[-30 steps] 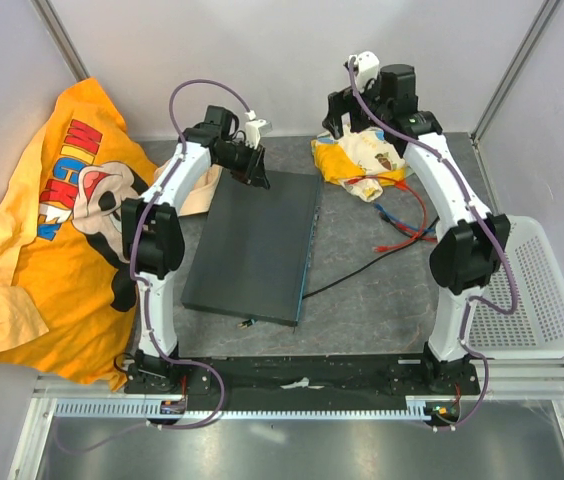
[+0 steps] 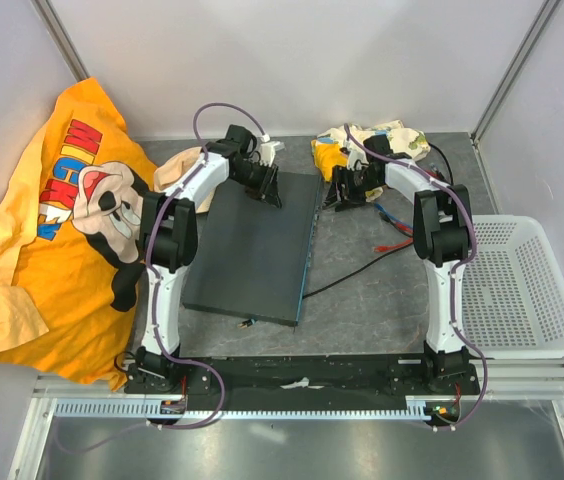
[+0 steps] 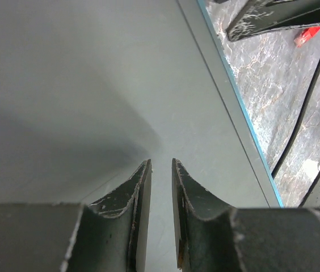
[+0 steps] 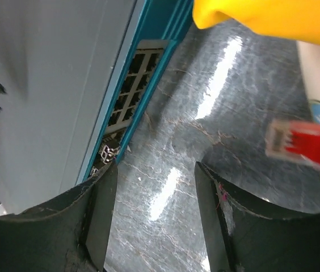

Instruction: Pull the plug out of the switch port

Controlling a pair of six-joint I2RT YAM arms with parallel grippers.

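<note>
The switch, a flat dark slab, lies in the middle; its port strip faces right in the right wrist view, with something metallic at its near end, too small to identify. My left gripper hangs over the switch top; in its wrist view the fingertips are slightly apart with nothing between. My right gripper is low beside the port side; in its wrist view its fingers are apart over bare floor. A red plug lies to its right.
A yellow cloth lies behind, a white basket at right, a large orange cloth at left. Red, blue and black cables cross the floor right of the switch.
My right gripper has descended from high at the back to beside the switch's port side. My left gripper has moved somewhat rightward and toward the front over the switch.
</note>
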